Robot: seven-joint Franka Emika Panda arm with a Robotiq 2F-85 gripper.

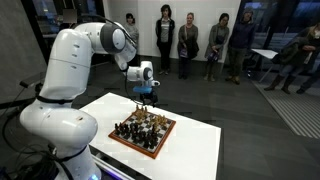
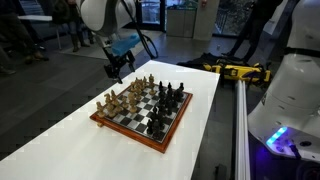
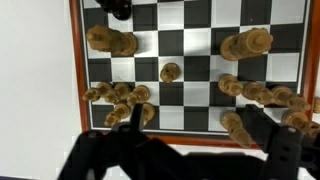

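My gripper hangs open over the chessboard's light-piece side, with nothing held between its fingers. Its two dark fingers (image 3: 128, 136) reach in from the bottom of the wrist view. A small tan pawn (image 3: 170, 72) stands on the board ahead of the gap, and a tan piece (image 3: 235, 126) is close to the right finger. The wooden-rimmed chessboard (image 2: 133, 134) lies on the white table. Dark pieces (image 2: 155, 126) stand on the side away from the gripper; in exterior view 1 the gripper (image 1: 147, 98) is above the far edge.
Bare white table (image 1: 196, 145) surrounds the board, with ample room to its right in exterior view 1. Several people (image 1: 188, 40) stand at the back, away from the table. Another table (image 1: 300, 52) is at the far right.
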